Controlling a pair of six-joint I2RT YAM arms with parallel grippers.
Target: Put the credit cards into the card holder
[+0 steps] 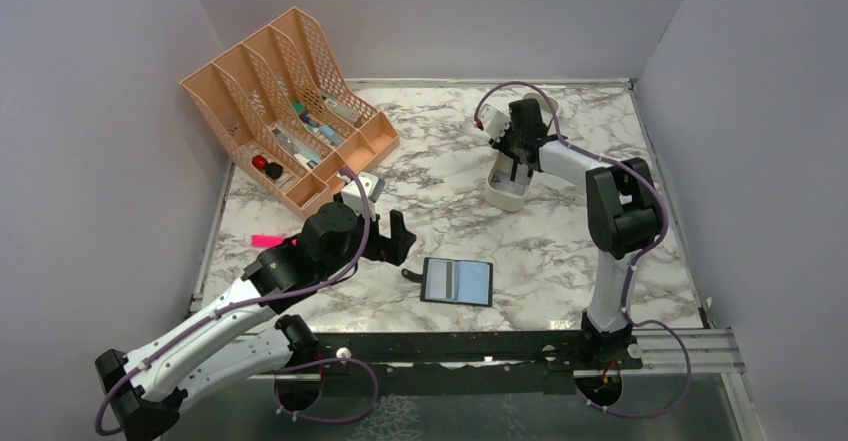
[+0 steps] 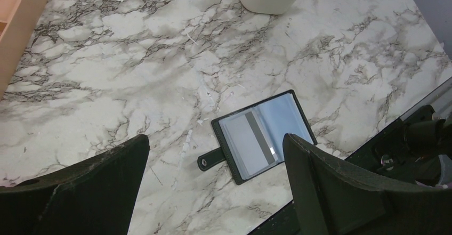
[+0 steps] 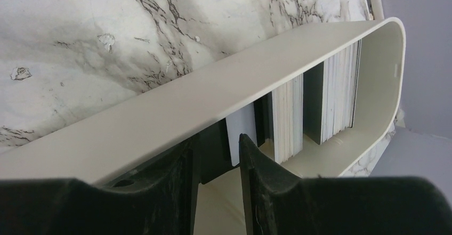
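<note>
The card holder (image 2: 246, 134) lies unfolded on the marble table, dark-edged with clear sleeves and a strap on its left; a grey card-like panel shows in its left half. Above the table near it, my left gripper stands open and empty. In the right wrist view, the long off-white bin (image 3: 160, 119) holds white cards (image 3: 288, 115) standing in stacks between black dividers. My right gripper reaches over the bin's rim, fingers partly open, with a gap between its fingers. A single white card (image 3: 241, 131) stands just beyond the fingertips; contact cannot be told.
An orange slotted organizer (image 1: 380, 141) with pens and small items stands at the back left. A pink object (image 1: 268, 241) lies below it, by the left arm. The table's middle is clear between bin and holder.
</note>
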